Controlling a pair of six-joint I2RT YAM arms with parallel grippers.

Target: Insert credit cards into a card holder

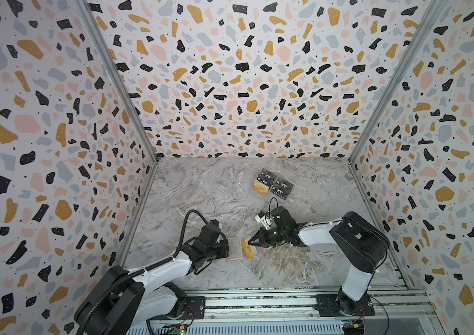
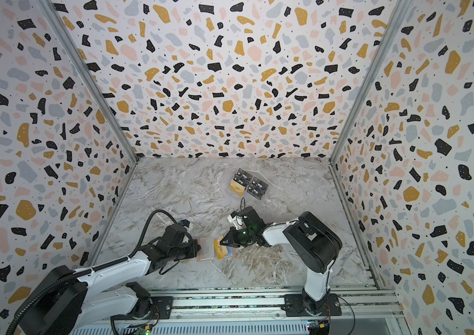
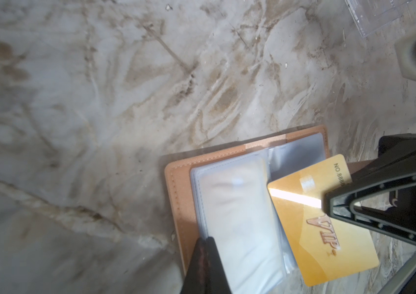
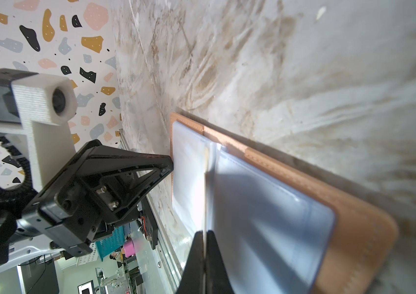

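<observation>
The tan card holder [image 3: 181, 196] lies open on the marble table, with clear plastic sleeves [image 3: 237, 210] inside. My left gripper is shut at the sleeve's outer edge; whether it pinches the plastic I cannot tell. A yellow VIP card [image 3: 310, 245] is held by my right gripper, tilted above the middle and right part of the holder. From the right wrist view the card appears edge-on, as a thin strip rising from the fingertips. Its lower edge stands close to the fold between the sleeves; contact there is not clear.
Clear trays [image 1: 281, 188] holding black VIP cards and a yellow card [image 1: 260, 187] stand farther back on the table. Bare marble [image 1: 192, 184] spreads across the back left. Both arms come close together over the holder.
</observation>
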